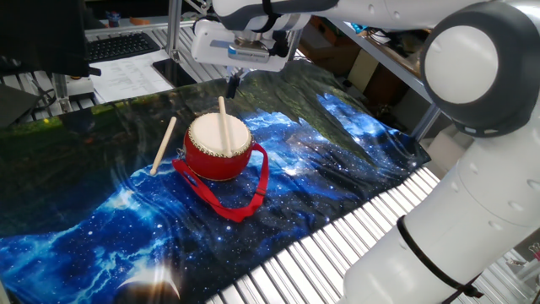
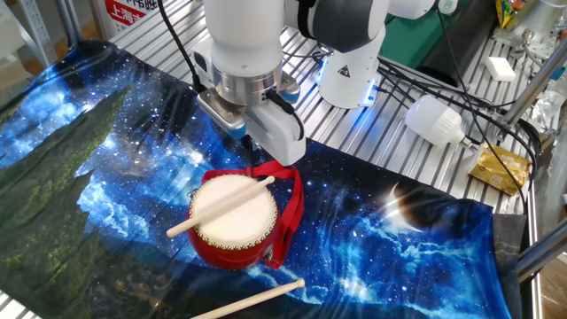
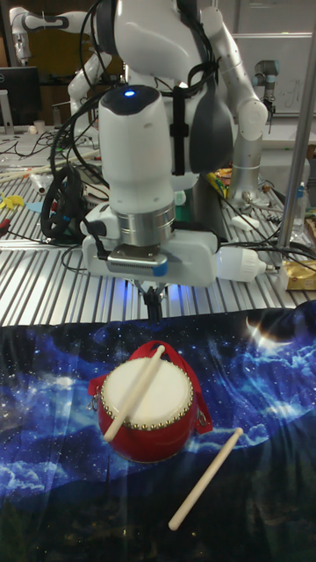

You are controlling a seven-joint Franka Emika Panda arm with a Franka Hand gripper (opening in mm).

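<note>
A red drum point(image 1: 218, 156) with a pale skin and gold studs stands upright on the cloth, its red strap point(image 1: 245, 210) looped beside it. One wooden drumstick point(image 2: 221, 206) lies across the drumhead, its ends reaching past the rim. A second drumstick point(image 3: 204, 479) rests on the cloth apart from the drum. My gripper point(image 3: 153, 306) hangs above the cloth near the drum, on the robot-base side in the third view. Its dark fingers point(image 1: 233, 87) are together, pointing down, and nothing shows between them. They seem clear of both sticks.
A starry blue cloth point(image 2: 354, 244) covers the table, with free room on both sides of the drum. Beyond it, a white bulb point(image 2: 434, 120) and a gold packet point(image 2: 498, 168) lie on the slatted metal surface. A keyboard point(image 1: 123, 46) and papers point(image 1: 126, 76) are farther off.
</note>
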